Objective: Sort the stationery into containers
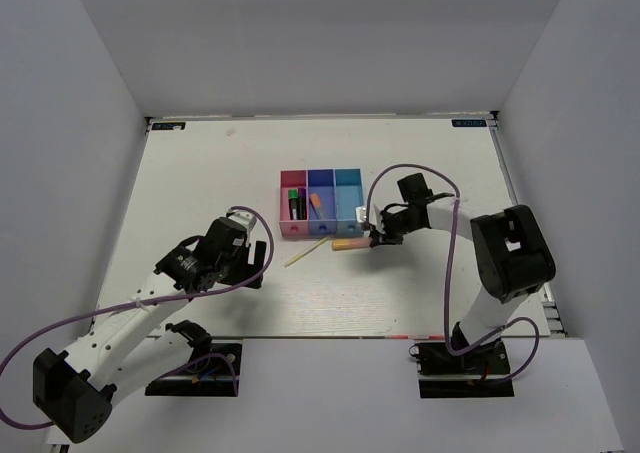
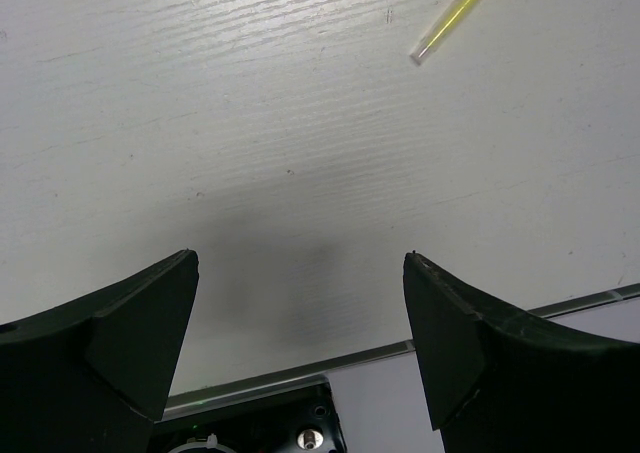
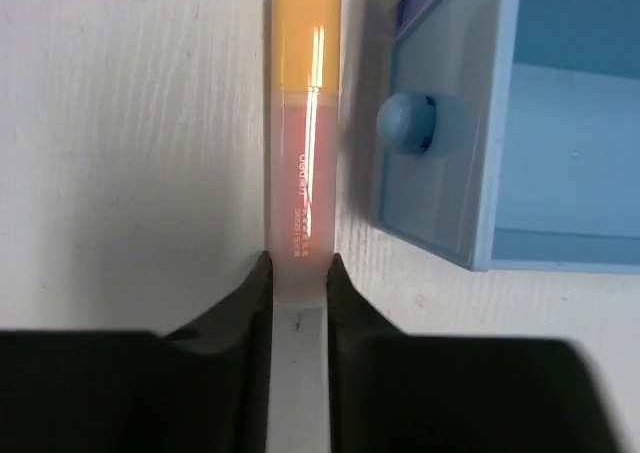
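Observation:
An orange-capped pink pen point(image 1: 350, 244) lies in front of the three-compartment organiser point(image 1: 320, 223). My right gripper has its fingers on either side of the pen's body point(image 3: 303, 173), beside the blue compartment's wall point(image 3: 450, 173); the fingers appear to touch it. A thin yellow pen point(image 1: 306, 251) lies left of that, also seen in the left wrist view point(image 2: 450, 23). The organiser holds dark pens in the pink section and an orange one in the middle; the blue section looks empty. My left gripper stands open over bare table at the front left.
The white table point(image 1: 220, 143) is clear behind and left of the organiser and along the front middle. Both arms' cables loop above the table. The table's front edge point(image 2: 380, 353) runs below the left gripper.

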